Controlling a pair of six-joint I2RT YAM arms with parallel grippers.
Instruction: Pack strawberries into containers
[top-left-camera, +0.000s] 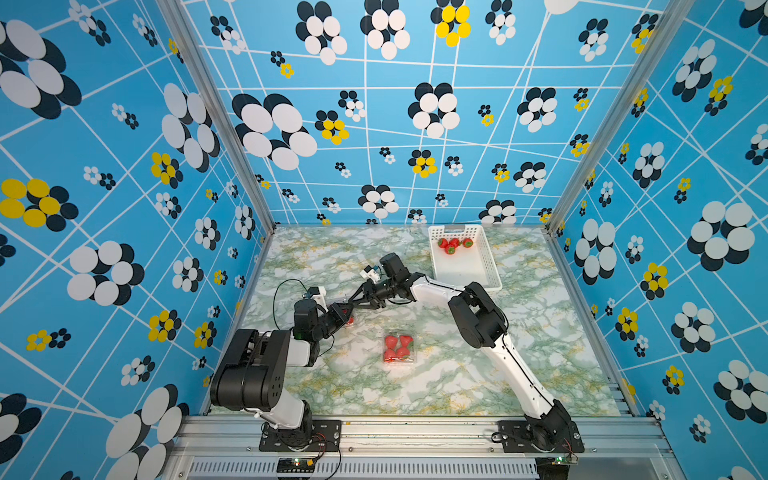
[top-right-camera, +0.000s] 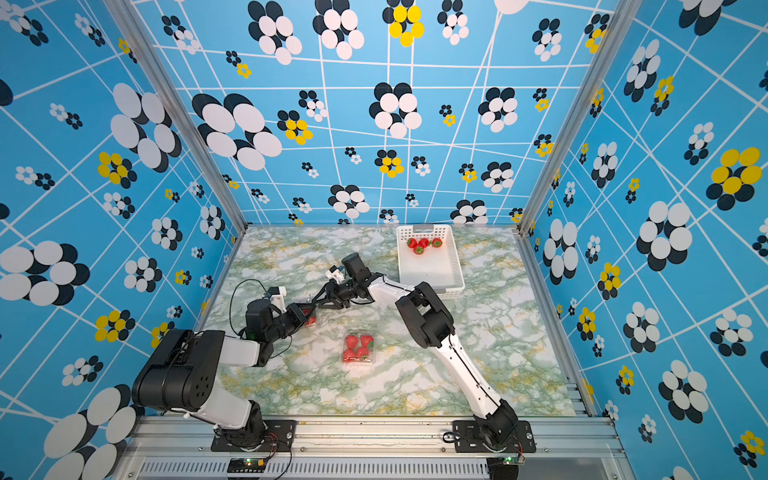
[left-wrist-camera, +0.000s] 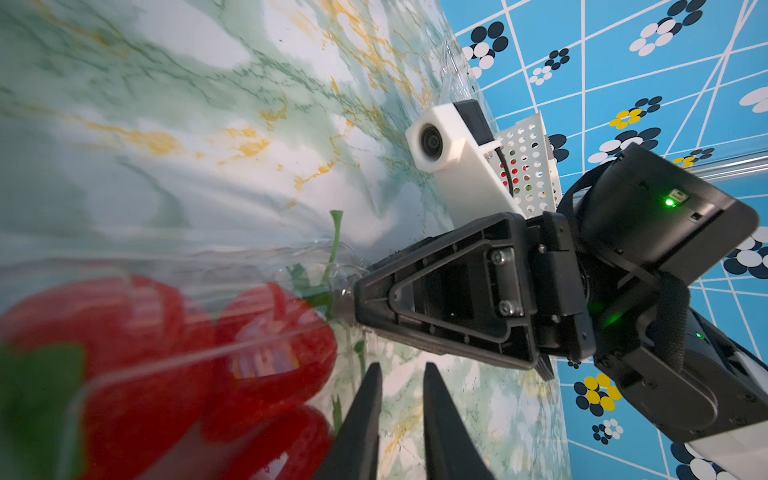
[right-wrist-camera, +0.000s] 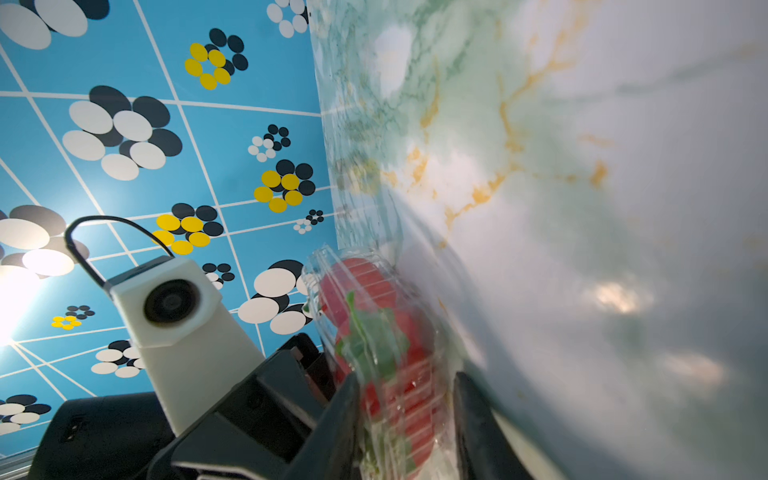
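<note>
A clear clamshell of strawberries lies on the marble table at left of centre, largely hidden by both grippers in the top views. My left gripper (top-left-camera: 344, 310) and right gripper (top-left-camera: 360, 301) face each other over it. The right gripper's dark fingertip (left-wrist-camera: 364, 296) touches the plastic rim in the left wrist view; how far either finger is open is hard to tell. Nearer the front, a second packed container (top-left-camera: 397, 347) holds several red strawberries. A white basket (top-left-camera: 489, 280) at the back right holds several more strawberries.
Both arms reach across the table from the front rail. The table's front right and back left are mostly clear. A loose cable loops beside my left arm, and patterned walls bound the table on three sides.
</note>
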